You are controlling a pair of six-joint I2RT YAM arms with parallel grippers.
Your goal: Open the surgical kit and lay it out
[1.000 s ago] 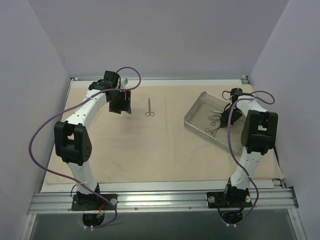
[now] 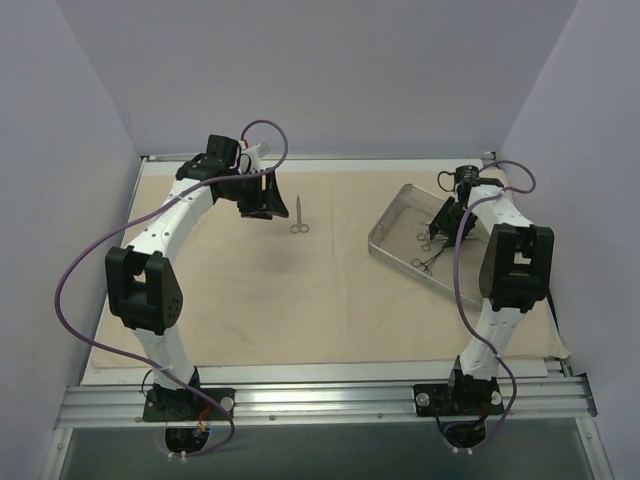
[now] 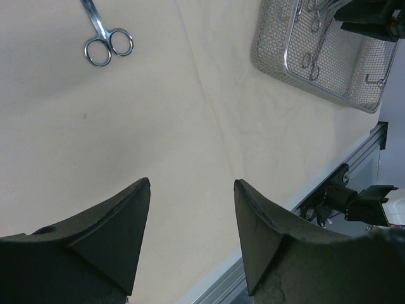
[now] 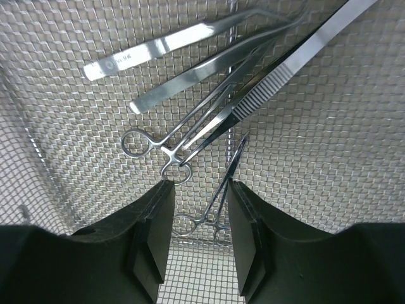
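Note:
A pair of scissor-like steel instruments [image 2: 298, 227] lies on the beige cloth, also seen in the left wrist view [image 3: 107, 41]. My left gripper [image 2: 262, 205] hangs above the cloth just left of it, its fingers [image 3: 107, 240] apart over bare cloth. The wire basket [image 2: 399, 255] on the right holds several tweezers [image 4: 171, 38] and ringed clamps or scissors [image 4: 204, 218]. My right gripper is open above them, nothing visibly held between its fingertips.
The middle and lower left of the cloth [image 2: 300, 300] are clear. Grey walls bound the table at back and sides, with metal rails along its edges.
My left gripper has moved right, toward the lying instrument. My right gripper moved slightly left and toward the back wall over the basket's contents.

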